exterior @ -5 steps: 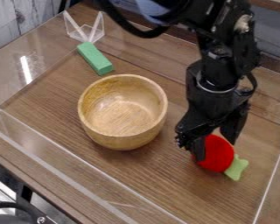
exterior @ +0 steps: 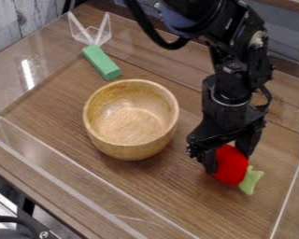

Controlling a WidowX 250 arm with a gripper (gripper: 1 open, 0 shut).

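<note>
The black gripper (exterior: 222, 140) reaches down from the top right with its fingers around a red round object (exterior: 231, 168), which sits low on the right of the wooden table. A pale green piece (exterior: 249, 184) shows beside the red object. Whether the fingers press on it cannot be told.
A tan bowl (exterior: 132, 118) stands left of the gripper. A green bar (exterior: 100, 60) lies at the upper left, near a white wire-like item (exterior: 92, 28). The front left of the table is clear.
The gripper has shifted slightly over the red object, whose visible shape now looks taller and partly covered by the fingers.
</note>
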